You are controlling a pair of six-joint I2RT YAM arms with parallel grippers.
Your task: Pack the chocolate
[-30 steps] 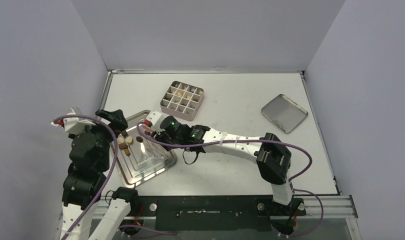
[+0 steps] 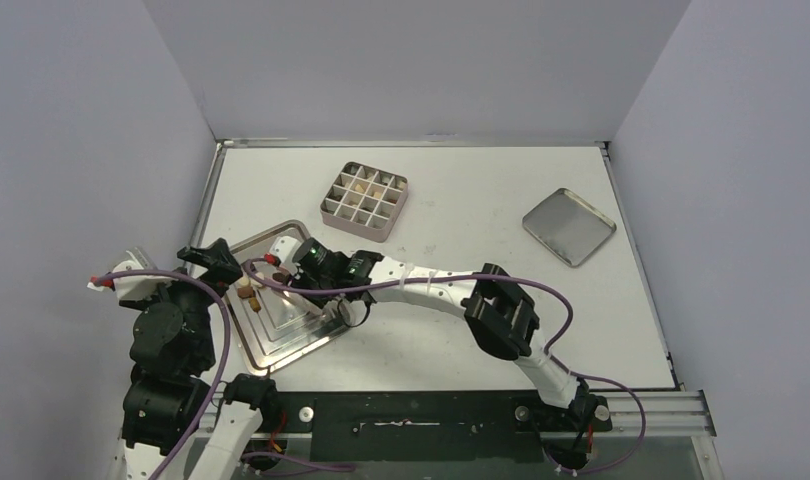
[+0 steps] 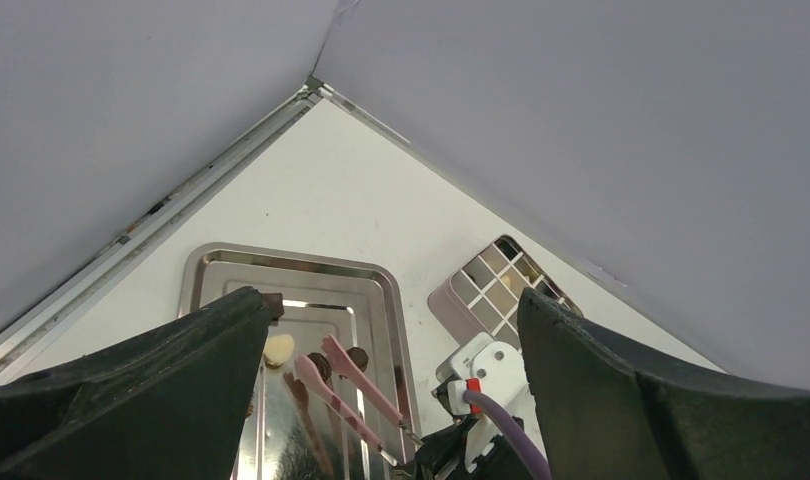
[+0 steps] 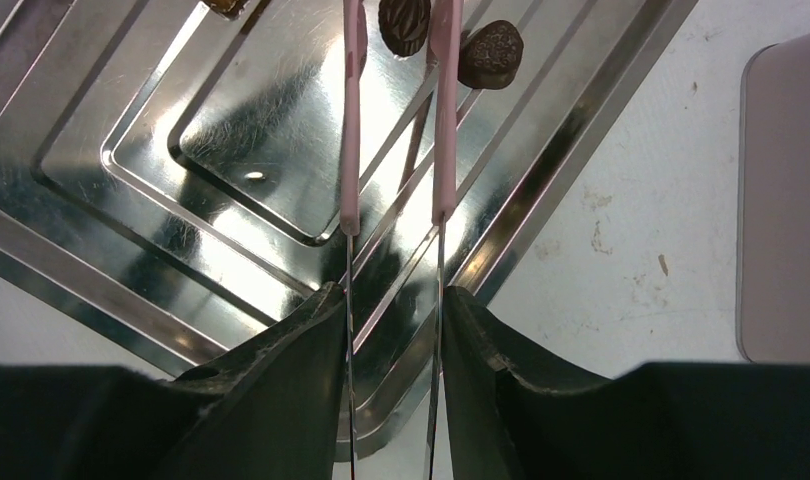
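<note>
A metal tray [image 2: 281, 347] at the left holds several chocolates: a pale one [image 3: 277, 349], a dark ridged one [image 4: 403, 25] and a dark rounded one [image 4: 490, 55]. My right gripper is over the tray, its black fingers shut on pink-tipped tongs [image 4: 444, 160]; the tong tips flank the ridged chocolate, contact unclear. My left gripper stands open above the tray's left side, nothing between its fingers. A pink compartment box [image 2: 364, 200], partly filled, sits behind the tray.
An empty small metal tray [image 2: 569, 226] lies at the right. The middle of the white table is clear. Side walls border the table, and purple cables run along both arms.
My right arm has moved left over the tray, covering chocolates in the top view. My left arm has moved down the top view and slightly left.
</note>
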